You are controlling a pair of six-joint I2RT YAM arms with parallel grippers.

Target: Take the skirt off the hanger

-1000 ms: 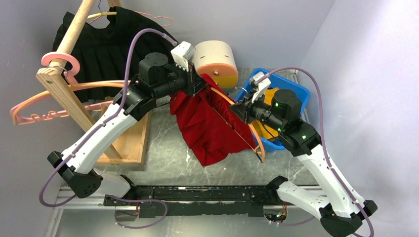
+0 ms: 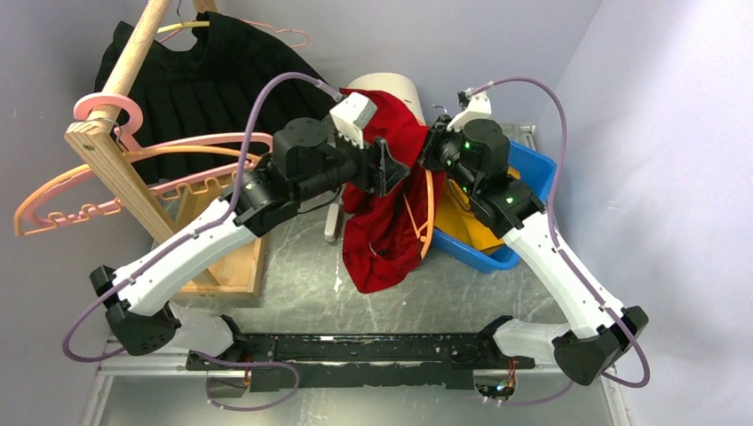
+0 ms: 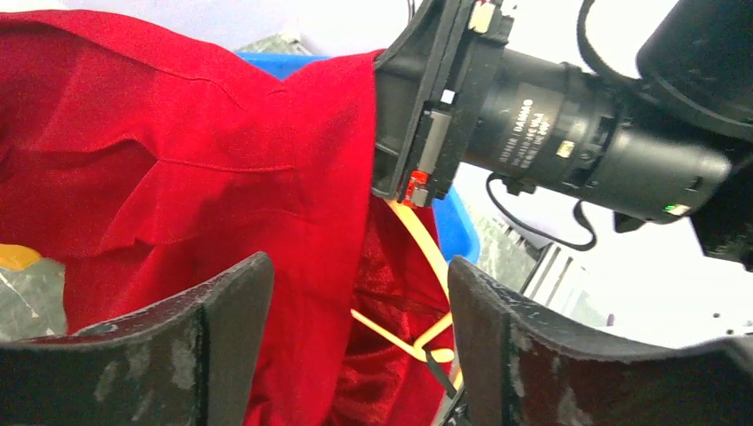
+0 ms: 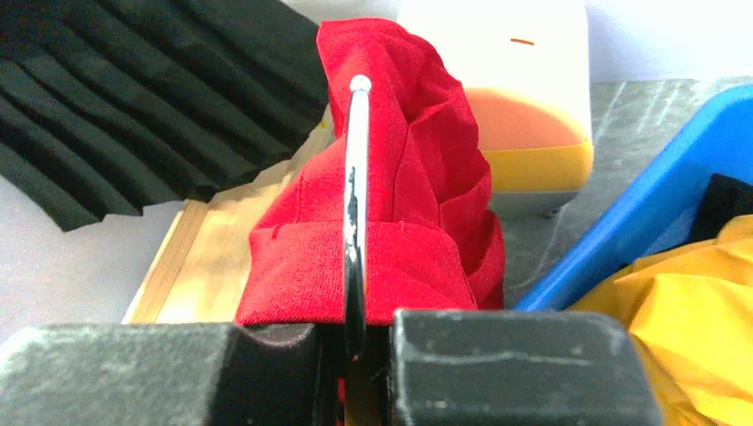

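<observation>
The red skirt (image 2: 377,266) hangs in folds from the orange hanger (image 2: 430,200), whose lower end shows at the skirt's right side. My right gripper (image 2: 432,149) is shut on the hanger. In the right wrist view the metal hook (image 4: 356,177) rises between its fingers, with red cloth just beyond. Close by on the left, my left gripper (image 2: 397,169) is open. Its fingers (image 3: 235,311) stand apart in the left wrist view, the skirt (image 3: 293,177) in front of them. Whether any cloth reaches between them I cannot tell.
A blue bin (image 2: 537,169) holding yellow cloth (image 2: 479,232) sits below and behind my right arm. On the left stands a wooden rack (image 2: 133,177) with pink and orange hangers and a black pleated garment (image 2: 204,80). A white rounded box (image 2: 388,86) is behind the skirt.
My right gripper has moved back and slightly up with the hanger, which has swung steeper. The left gripper went right. Part of the skirt now hangs behind the left gripper.
</observation>
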